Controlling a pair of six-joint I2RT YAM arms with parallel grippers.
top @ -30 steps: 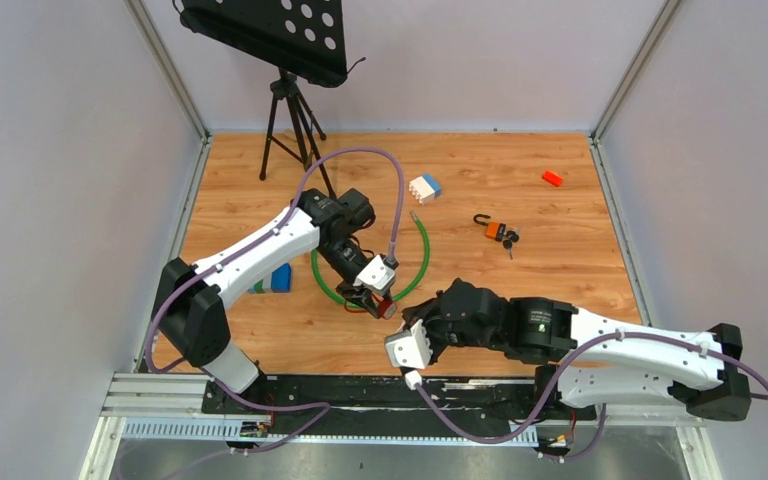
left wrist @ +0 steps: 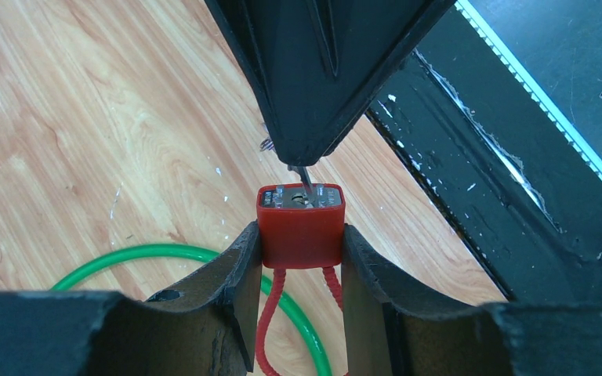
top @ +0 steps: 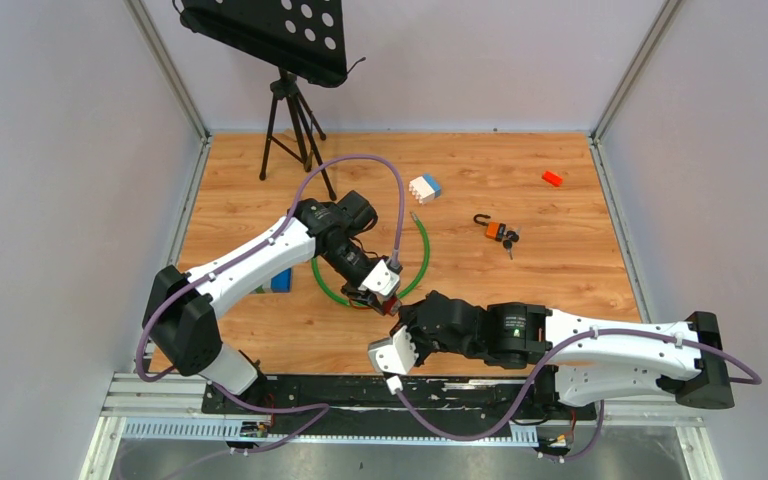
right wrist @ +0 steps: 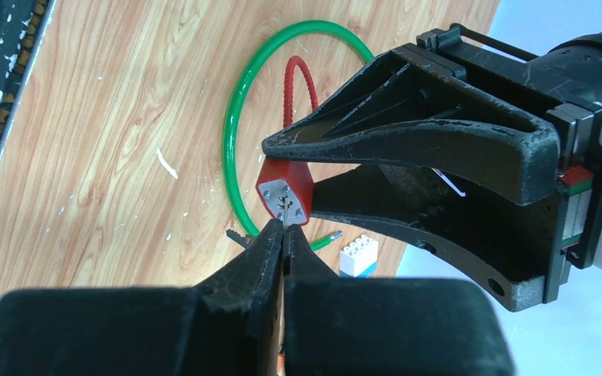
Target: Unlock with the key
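Observation:
My left gripper is shut on a red padlock (left wrist: pixel 301 229), its metal keyhole face turned toward the right arm and its red shackle hanging below. My right gripper is shut on a thin metal key (left wrist: pixel 304 178), whose blade points at the keyhole. The tip meets the padlock's face at or near the slot; whether it has entered cannot be told. Part of a dark key-like piece (right wrist: pixel 241 237) shows beside the right fingers. From the top view, both grippers meet at the red padlock (top: pixel 391 306), which they partly hide.
A green hose (top: pixel 426 262) curves on the table under the grippers. Farther right lie an orange padlock with keys (top: pixel 497 231) and a red block (top: pixel 552 178). A white-and-blue brick (top: pixel 424 188) sits behind; a black stand (top: pixel 295 110) rises at the back left.
The right arm has moved left, bringing its gripper up to the padlock. The left arm has shifted slightly toward the front right, with the padlock still held.

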